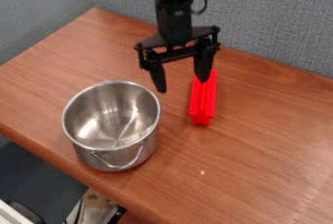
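Note:
My black gripper (182, 72) hangs open over the middle back of the wooden table, its two fingers wide apart with nothing seen between them. The left finger points down above and right of a steel pot (111, 145); the right finger is just over the far end of a long red object (202, 101), which lies lengthwise on the table. Whether that finger touches it I cannot tell. The pot has a wire handle at its front.
The wooden table (271, 150) is clear on the right and at the back left. A grey padded wall (274, 23) runs behind it. Dark floor and some white equipment show at the lower left, past the table's edge.

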